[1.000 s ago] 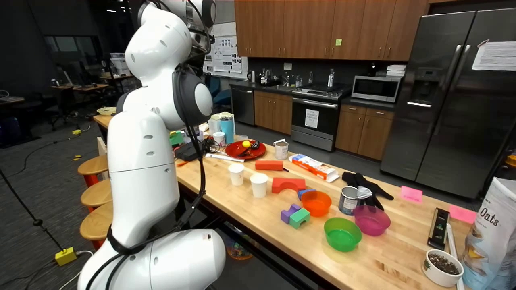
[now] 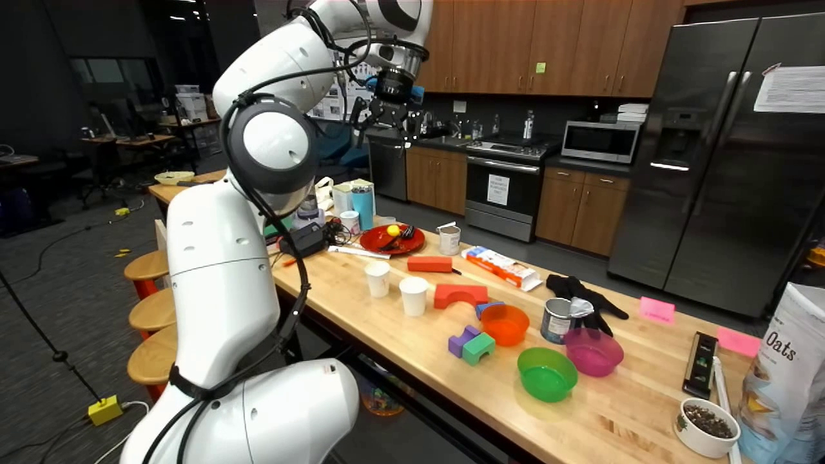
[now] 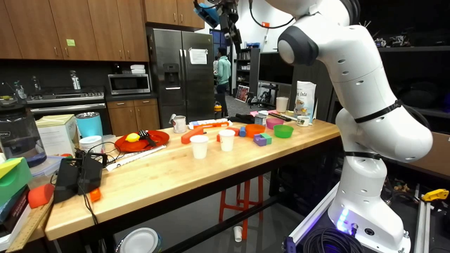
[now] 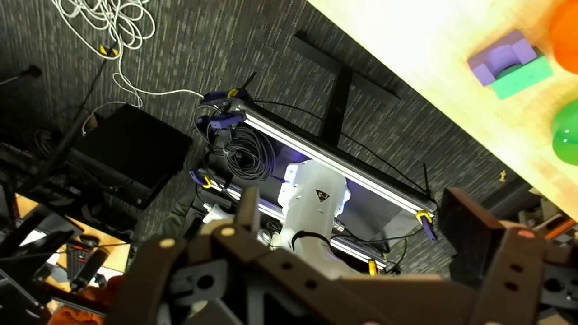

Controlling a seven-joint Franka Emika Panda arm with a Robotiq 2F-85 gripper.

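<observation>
High above the table, my gripper has its fingers spread wide in the wrist view, and the floor, robot base and part of the tabletop show beyond them. It also hangs at the top of exterior view 2, far from any object. On the tabletop, two white cups [image 2: 414,296] stand upright. A purple block [image 2: 464,340] touches a green block [image 2: 479,348], with an orange bowl [image 2: 506,325] beside them. Close by are a green bowl [image 2: 547,374] and a magenta bowl [image 2: 593,352]. A red arch block [image 2: 460,295] lies behind the cups.
A red plate [image 2: 392,239] holds a yellow item and dark utensils. An open can [image 2: 556,320], black glove [image 2: 585,301], orange-white box [image 2: 503,267] and oats bag [image 2: 789,371] line the far side and right end. Bare wood runs along the front edge.
My arm has swung forward and down, and its elbow has shifted left in exterior view 1. The gripper, further left there before, now shows near the top. Tabletop objects look unmoved.
</observation>
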